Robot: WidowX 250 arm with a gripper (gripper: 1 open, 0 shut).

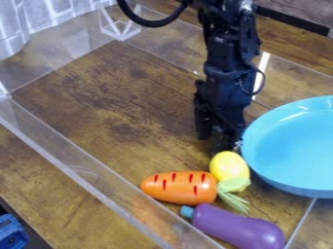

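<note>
My black gripper [216, 131] hangs low over the wooden floor of the tray, just behind a yellow lemon-like toy [225, 165]. Its fingers are dark and overlap, so how far apart they stand is hard to see. A toy carrot [180, 187] with red stripes and green leaves lies at the front, beside the yellow toy. A purple eggplant toy [240, 228] lies at the bottom right.
A large blue dish [293, 141] fills the right side, close to my gripper and the yellow toy. Clear plastic walls [78, 165] edge the tray. The left and middle of the wooden floor are bare.
</note>
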